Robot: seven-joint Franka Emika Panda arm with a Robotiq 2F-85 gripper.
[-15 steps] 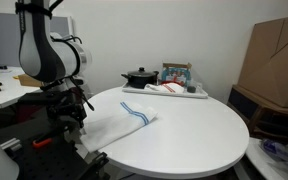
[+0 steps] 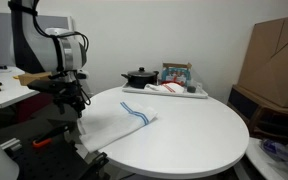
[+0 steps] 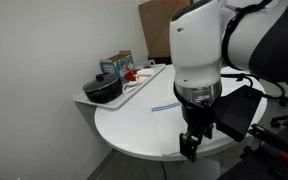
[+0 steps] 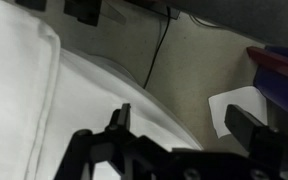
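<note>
A white cloth with blue stripes [image 2: 117, 122] lies on the left part of the round white table, reaching the table's edge. My gripper [image 2: 72, 100] is at that edge, at the near left end of the cloth. In the wrist view the gripper's black fingers [image 4: 117, 122] stand well apart, one over the white cloth [image 4: 84, 95] and the other past the edge above the floor. Nothing is held between them. From the other side, the gripper [image 3: 191, 144] points down beside the table's rim. Whether a fingertip touches the cloth is hard to tell.
On the table's far side, a tray [image 3: 84, 98] carries a black lidded pot [image 2: 141, 77], a red-and-white cloth [image 2: 166, 88] and a small picture box [image 2: 176, 73]. The middle and right of the table are clear. A dark cable [image 4: 156, 50] hangs below the edge.
The arm and its gripper have risen a little at the left edge of the table. The striped cloth appears to lie where it was.
</note>
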